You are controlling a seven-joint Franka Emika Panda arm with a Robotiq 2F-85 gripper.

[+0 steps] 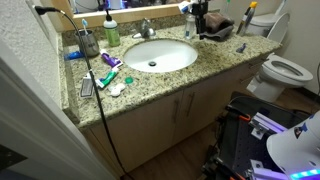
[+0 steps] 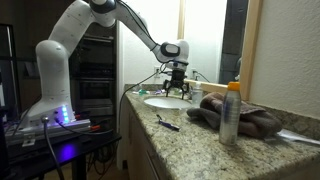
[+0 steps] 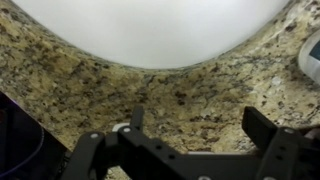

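My gripper is open, its two dark fingers apart with speckled counter showing between them. In exterior view 1 the gripper (image 1: 200,37) hangs over the right end of the white sink (image 1: 160,56), close to a pale bottle (image 1: 190,25). The second exterior view shows the gripper (image 2: 176,88) above the far countertop beside the sink. At the right edge of the wrist view lies part of a white rounded object (image 3: 311,58), outside the fingers. Nothing is held.
A grey-brown towel (image 2: 238,112) and a silver spray can with an orange cap (image 2: 231,115) occupy one end of the counter. A dark slim item (image 2: 168,126) lies near its front edge. Toothpaste (image 1: 107,77), a green soap bottle (image 1: 112,32) and a faucet (image 1: 146,28) are around the sink.
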